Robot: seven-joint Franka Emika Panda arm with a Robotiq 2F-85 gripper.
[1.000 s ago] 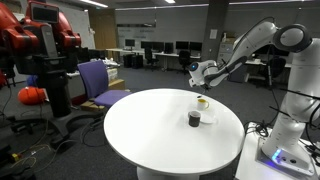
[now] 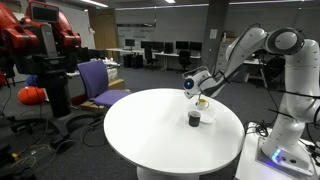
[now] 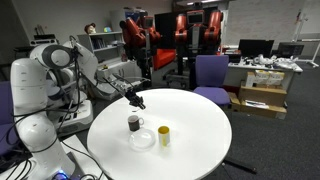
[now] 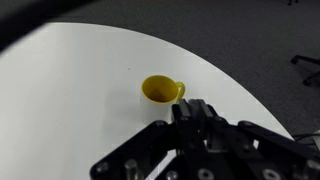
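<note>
A white mug with a yellow inside and handle (image 4: 160, 90) stands upright on the round white table. In the wrist view it sits just beyond my gripper, whose fingers are close together. Whatever may lie between them is too dark and small to make out. Seen from the second exterior view, the gripper (image 3: 140, 103) hangs over the table behind a dark mug (image 3: 133, 123), apart from the yellow-and-white mug (image 3: 164, 136). A white plate (image 3: 143, 139) lies between the two mugs, towards that camera.
Much of the white table (image 2: 150, 130) is bare, mainly on its left side in the first exterior view. A purple chair (image 2: 95, 80) stands beyond its edge. The dark mug (image 2: 194, 118) is near the plate.
In the first exterior view my gripper has come down and slightly left, closer to the table. The mugs and the plate have stayed in place.
</note>
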